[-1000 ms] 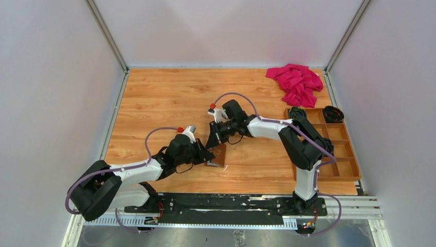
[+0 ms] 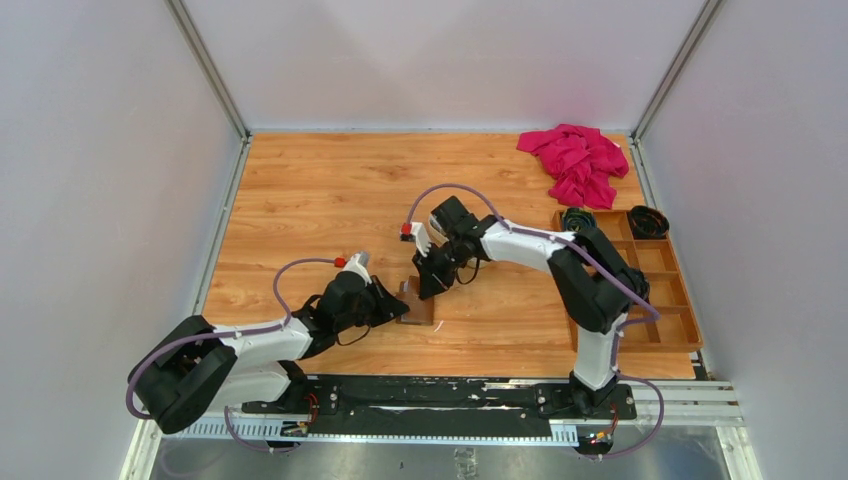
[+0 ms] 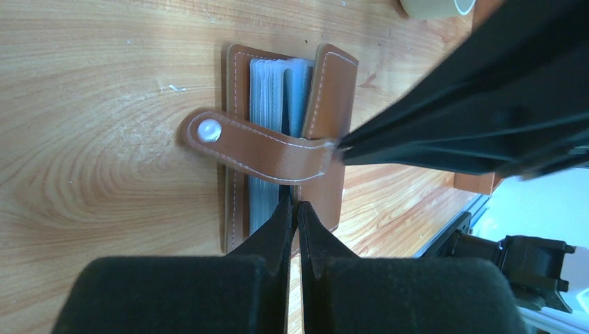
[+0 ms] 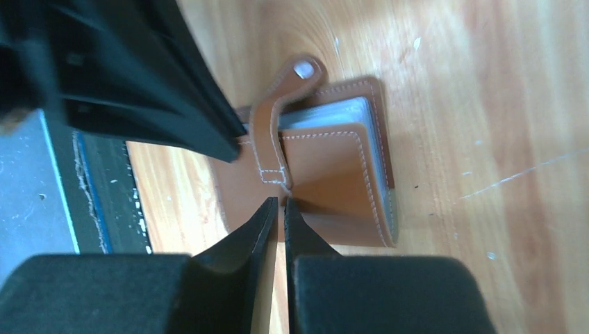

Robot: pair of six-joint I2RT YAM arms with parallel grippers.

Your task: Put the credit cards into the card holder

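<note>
The brown leather card holder (image 2: 418, 310) (image 3: 333, 90) (image 4: 330, 174) lies on the wood table between both grippers, pale-blue cards (image 3: 262, 104) (image 4: 323, 115) inside, its snap strap (image 3: 260, 149) (image 4: 274, 111) lying across them. My left gripper (image 2: 398, 306) is shut at the holder, its tips on the cards' lower part beside the strap; nothing clearly shows between its fingers. My right gripper (image 2: 428, 285) is shut at the holder's front flap below the strap's base; what sits between its fingertips is hard to tell.
A wooden compartment tray (image 2: 660, 290) with dark coils stands at the right. Pink cloth (image 2: 575, 160) lies at the back right. A pale round object (image 3: 434, 5) stands behind the holder, mostly hidden from above. The table's left and back are otherwise clear.
My left gripper has shifted slightly left and down.
</note>
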